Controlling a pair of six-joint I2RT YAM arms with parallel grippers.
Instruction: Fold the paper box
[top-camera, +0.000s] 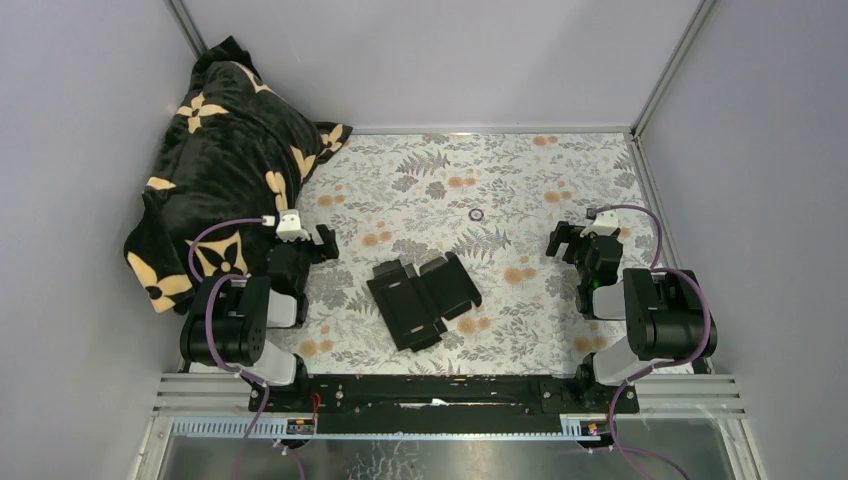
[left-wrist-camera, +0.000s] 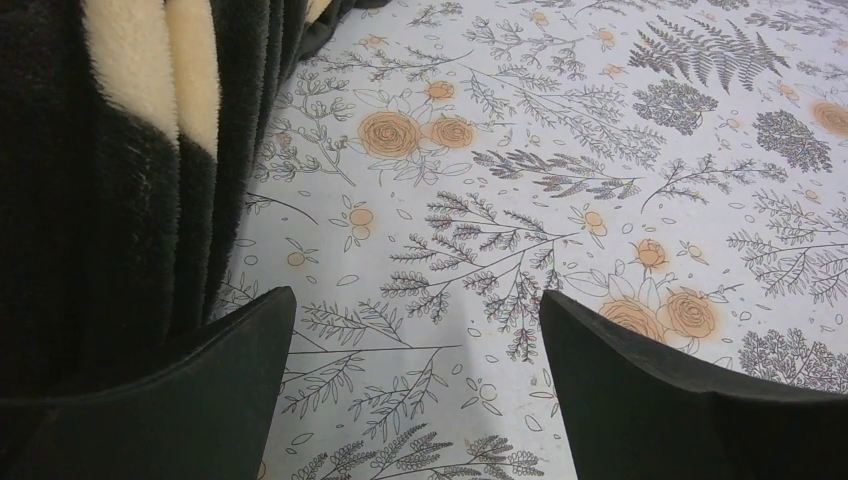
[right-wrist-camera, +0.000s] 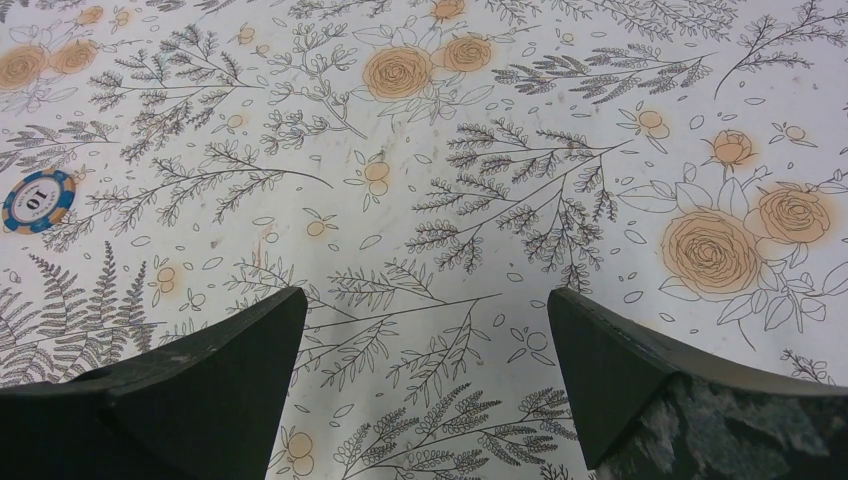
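Note:
A black paper box (top-camera: 404, 309) lies opened out on the patterned table in the top view, in the front middle and nearer my left arm. Its second panel (top-camera: 449, 286) spreads to the right, and small flaps stick out around the edges. To the left of the box, my left gripper is open over bare tablecloth, clear of the box. My right gripper, well off to the right, also has its fingers apart with nothing between them. Neither wrist view shows the box.
A dark blanket with cream flowers (top-camera: 235, 140) is heaped at the left, close beside my left gripper. A small round chip (top-camera: 476, 214) marked 10 lies behind the box. The tablecloth between the box and my right arm is clear.

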